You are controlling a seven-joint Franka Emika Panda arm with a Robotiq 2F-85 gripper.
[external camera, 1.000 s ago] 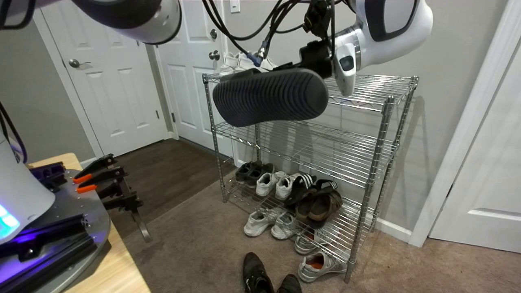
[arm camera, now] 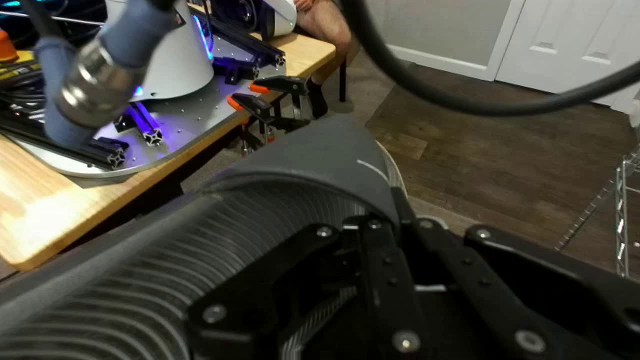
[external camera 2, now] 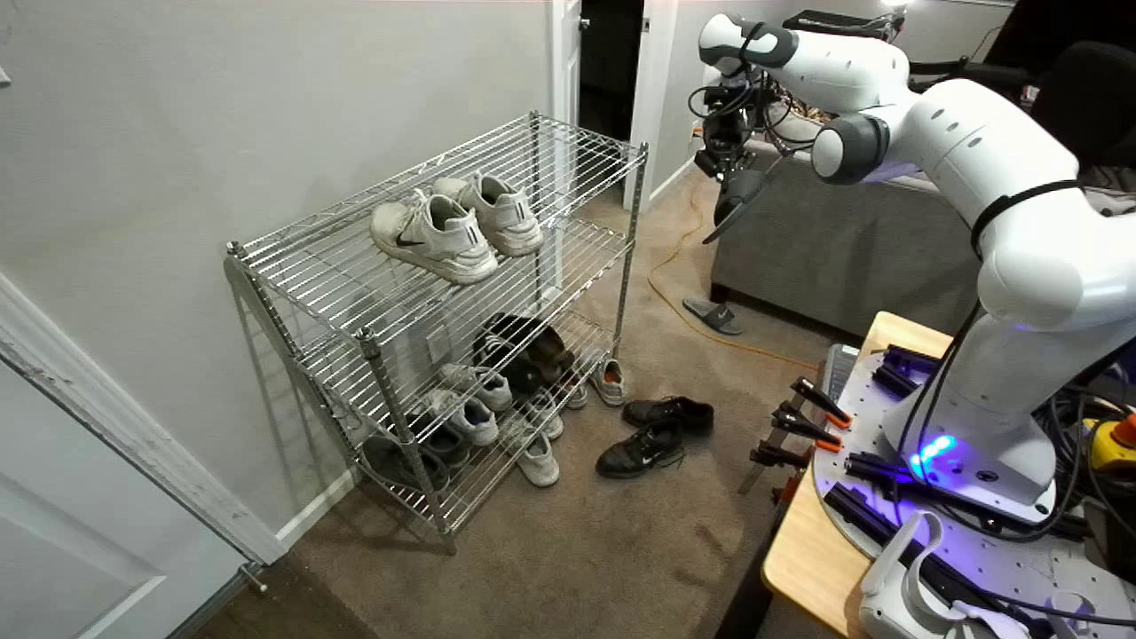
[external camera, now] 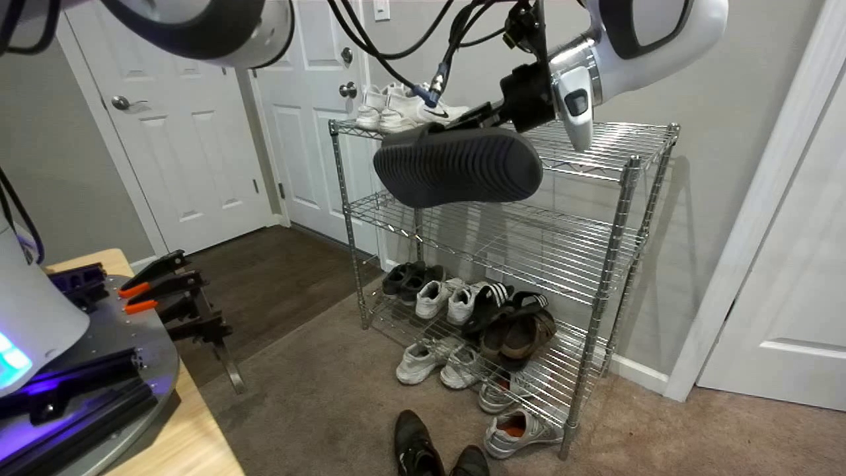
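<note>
A dark grey slide sandal point(external camera: 460, 168) hangs in the air, its ribbed sole facing the camera in exterior view 1. My gripper is shut on the sandal's strap point(arm camera: 318, 150), as the wrist view shows; the strap hides part of the fingertips. Seen from exterior view 2, the held sandal point(external camera 2: 742, 197) is tilted and well away from the wire shoe rack point(external camera 2: 628, 229). A matching-looking grey slide point(external camera 2: 713, 315) lies on the carpet by the sofa.
White sneakers point(external camera: 396, 107) stand on the rack's top shelf. The middle shelf is bare; several shoes fill the bottom one and the floor under it. Black shoes point(external camera 2: 644, 447) lie on the carpet before the rack. Clamps point(external camera 2: 804, 426) stick out from the table.
In exterior view 1, the arm and the held sandal have shifted to the right, and the sandal appears slightly smaller. The rack and its shoes have stayed put.
</note>
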